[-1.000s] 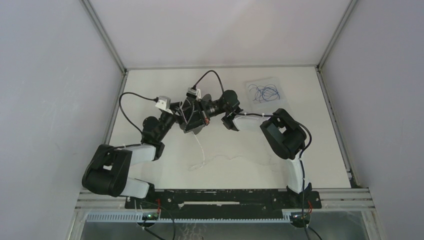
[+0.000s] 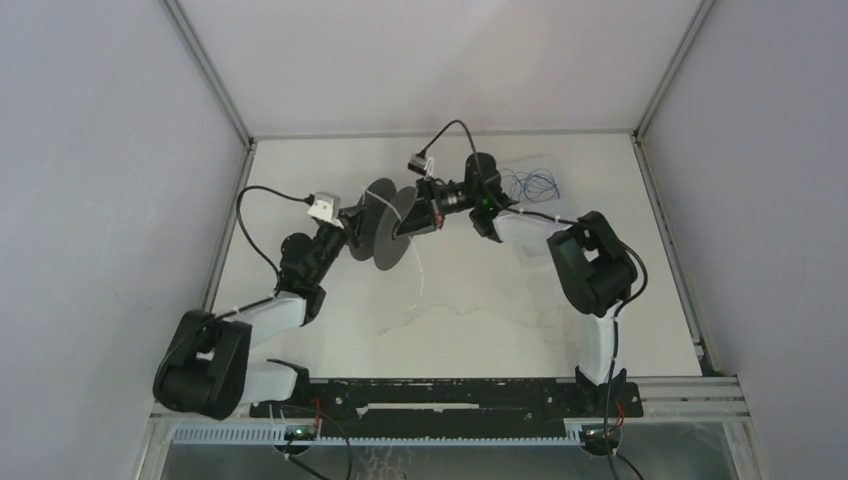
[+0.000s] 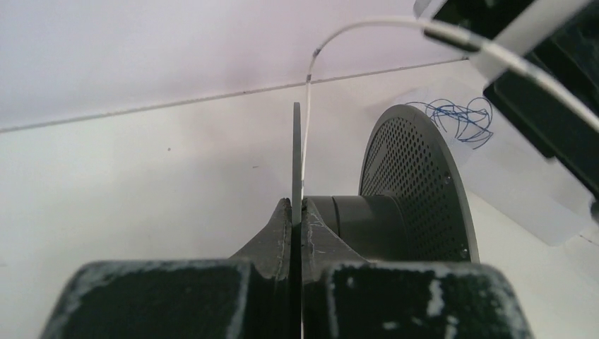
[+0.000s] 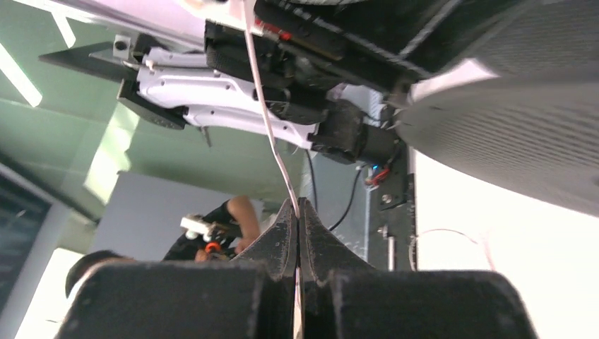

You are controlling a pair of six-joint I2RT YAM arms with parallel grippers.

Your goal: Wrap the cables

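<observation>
A dark grey spool (image 3: 369,224) has two round flanges joined by a core; in the top view its discs (image 2: 388,252) stand tilted. My left gripper is shut on the rim of one flange (image 3: 297,152), seen edge-on as a thin blade. A thin white cable (image 3: 385,21) rises beside that flange and arches over to the right arm. In the right wrist view the cable (image 4: 263,99) runs down between the fingers of my right gripper, shut on it. From the top, the right gripper (image 2: 398,236) overlaps the right flange.
A clear flat sheet or tray with a tangled blue cable (image 2: 533,185) lies at the back right, partly behind the right arm. The cable's loose tail (image 2: 418,285) hangs toward the front of the white table (image 2: 470,340), which is clear there.
My right gripper has moved right and slightly back, carrying the cable. The spool is less covered by the right gripper, so both flanges now show side by side. The left gripper has stayed near its place.
</observation>
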